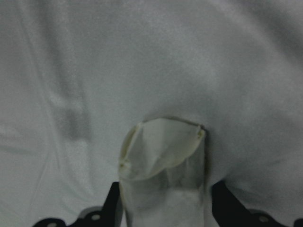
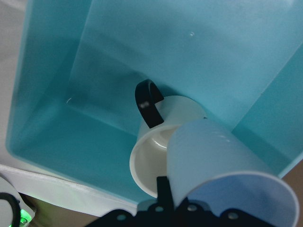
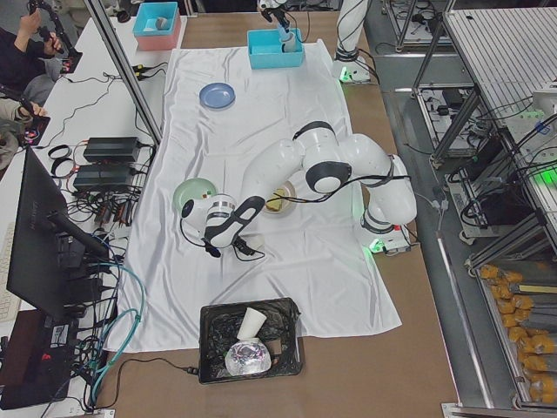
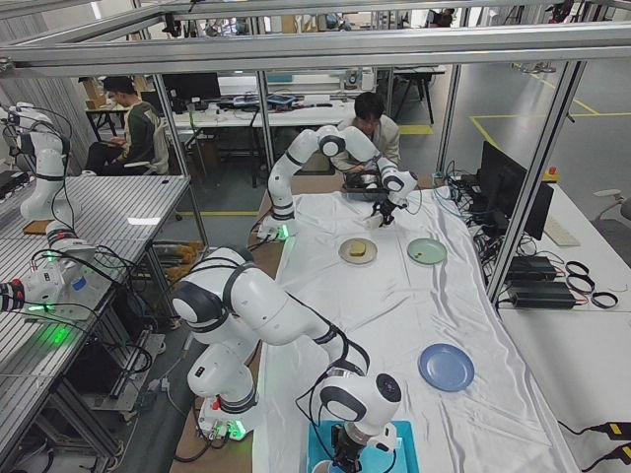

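My left gripper (image 4: 383, 214) is low over the white cloth, its fingers on either side of a crumpled white paper cup (image 1: 161, 175) lying there; whether they grip it is unclear. My right gripper is over a turquoise bin (image 2: 113, 56), its fingers at the rim of a light blue cup (image 2: 213, 146), beside a white mug with black handle (image 2: 149, 161); whether it is open or shut is hard to tell.
A green plate (image 4: 427, 251), a beige plate with a yellow item (image 4: 358, 249) and a blue plate (image 4: 446, 367) lie on the cloth (image 3: 191, 287). A black lined bin (image 3: 209, 340) stands at the near edge; cables and monitor line the left side.
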